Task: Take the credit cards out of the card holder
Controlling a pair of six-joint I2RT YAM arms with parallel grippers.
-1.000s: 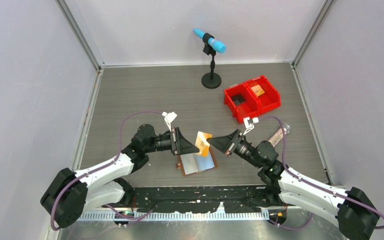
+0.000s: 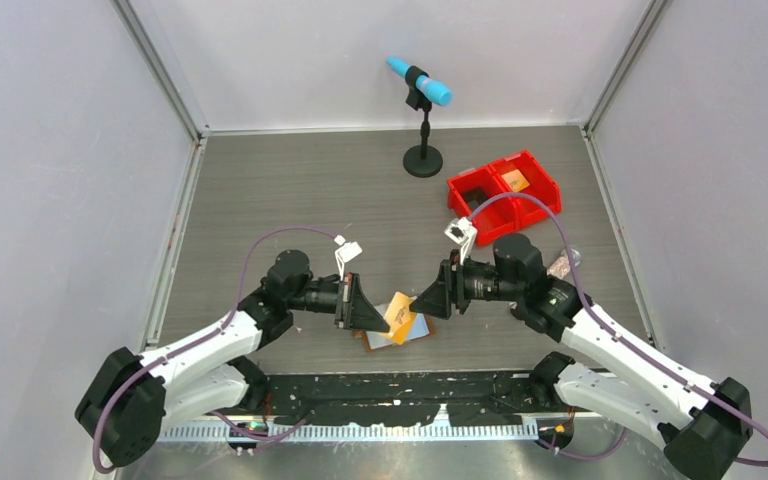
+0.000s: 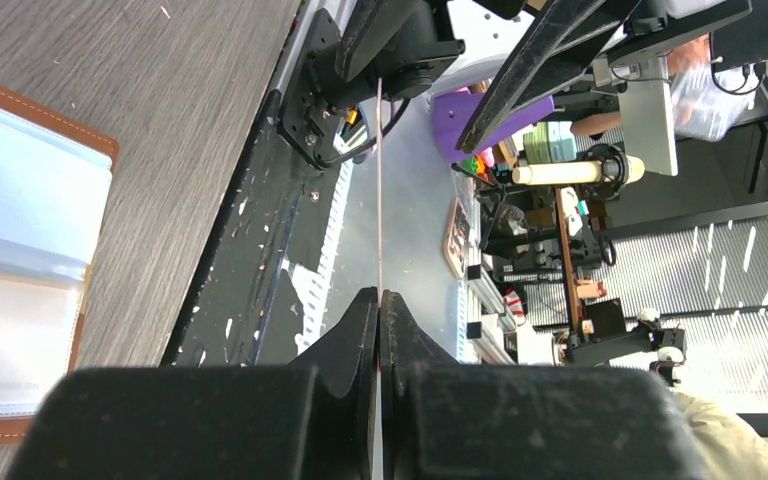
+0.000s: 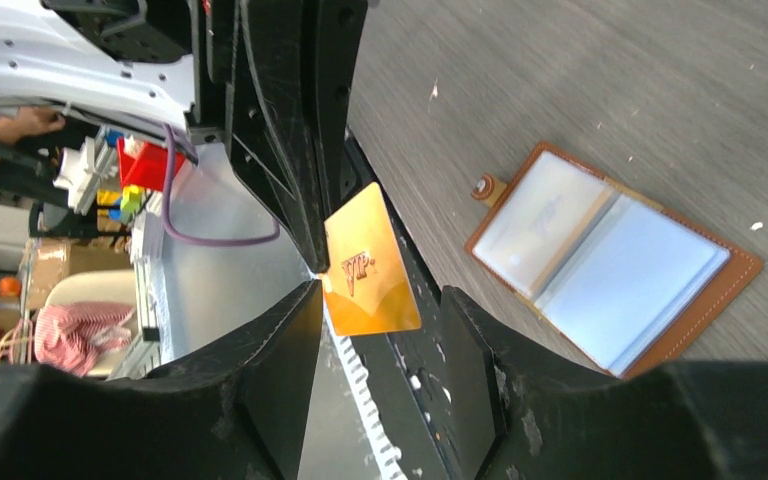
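An orange card (image 2: 398, 313) is pinched in my left gripper (image 2: 387, 325), which is shut on one edge of it. The left wrist view shows that card (image 3: 379, 200) edge-on, as a thin line rising from the fingertips. My right gripper stands open, with the card's free end (image 4: 370, 300) appearing in the gap between its fingers; whether they touch it cannot be told. Beneath both grippers, the brown card holder (image 2: 422, 328) lies spread open on the table. Its clear pocket (image 4: 550, 210) and pale blue pocket (image 4: 640, 280) face up.
A red two-part bin (image 2: 550, 190) sits at the back right, with an orange card (image 2: 516, 181) in one compartment and something dark in the other. Behind stands a blue microphone (image 2: 430, 86) on a black stand. A clear jar (image 2: 564, 263) is partly behind the right arm. The table's left half is clear.
The left gripper and the orange card have moved toward the table's front edge. My right gripper has swung from a slant to nearly level and come forward beside the card.
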